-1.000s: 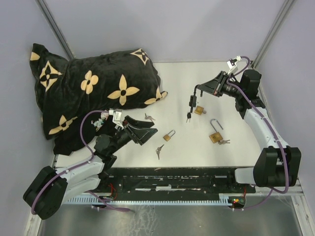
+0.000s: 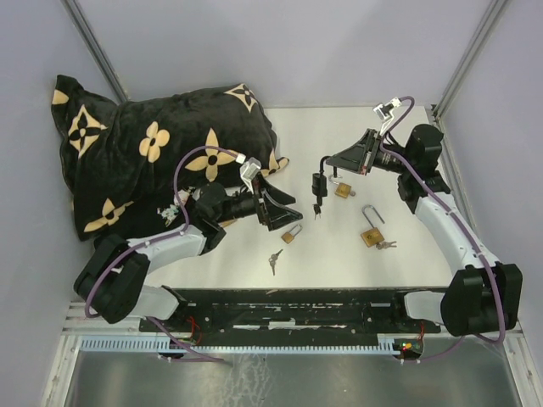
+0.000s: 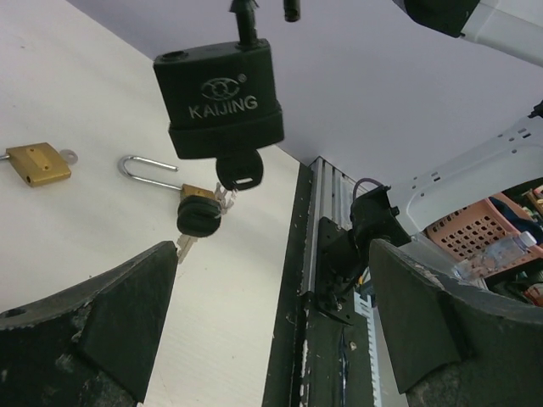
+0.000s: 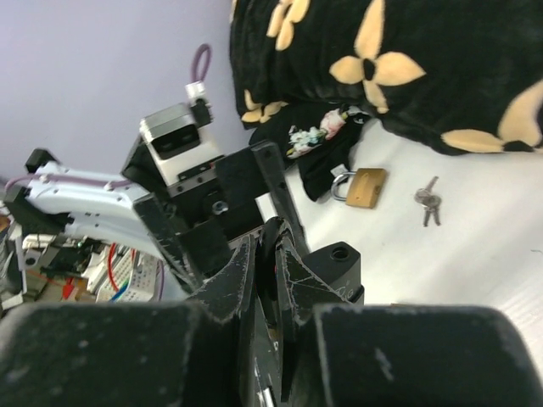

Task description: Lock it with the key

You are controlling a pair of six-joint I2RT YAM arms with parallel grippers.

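A black padlock (image 3: 222, 97) marked KAIJING hangs above the table, its left face turned to the left arm. My right gripper (image 2: 331, 161) is shut on its shackle; one shackle leg (image 3: 291, 8) stands free outside the body. From the lock's underside sticks a black-headed key (image 3: 240, 170), with a second black-headed key (image 3: 198, 216) dangling beside it. Left of the lock, my left gripper (image 2: 290, 209) is open, nothing between its fingers. In the right wrist view the lock body (image 4: 335, 264) shows just past the right fingertips, its keys hidden.
Small brass padlocks (image 2: 288, 238) (image 2: 343, 190) and a larger one (image 2: 372, 237) lie on the white table, along with loose keys (image 2: 274, 260). A dark flowered cloth (image 2: 161, 153) covers the back left. The table's front middle has a small brass padlock and loose keys on it.
My left gripper has moved right and slightly up the view, towards the lock, its fingers now spread wider apart. The right gripper has shifted a little left with the padlock.
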